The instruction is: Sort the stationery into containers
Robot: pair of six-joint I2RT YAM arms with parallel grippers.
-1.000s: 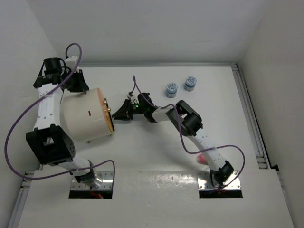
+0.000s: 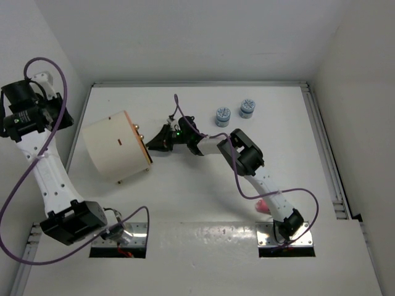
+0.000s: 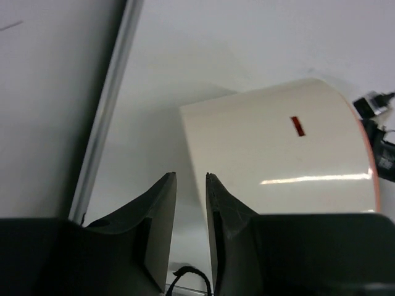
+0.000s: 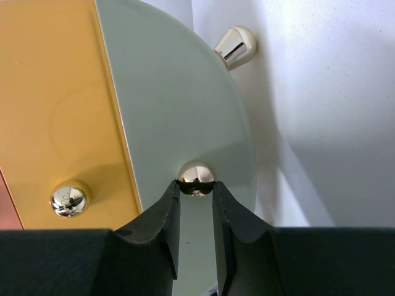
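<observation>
A cream curved drawer cabinet lies left on the table, its drawer face turned right. The right wrist view shows an orange drawer front, a pale grey-green drawer front and silver knobs. My right gripper is at the grey-green front's middle knob, fingertips close about its lower part; whether they grip it I cannot tell. My left gripper hangs at the far left, beside and above the cabinet, fingertips apart with nothing between.
Two blue-topped cylinders stand at the back right. A pink object lies at the front right, partly behind the right arm. The table's middle front and right side are otherwise clear. Walls and metal rails border it.
My left arm has swung left, away from above the cabinet toward the left wall. The cabinet has shifted slightly since about a second ago; the right arm has hardly moved.
</observation>
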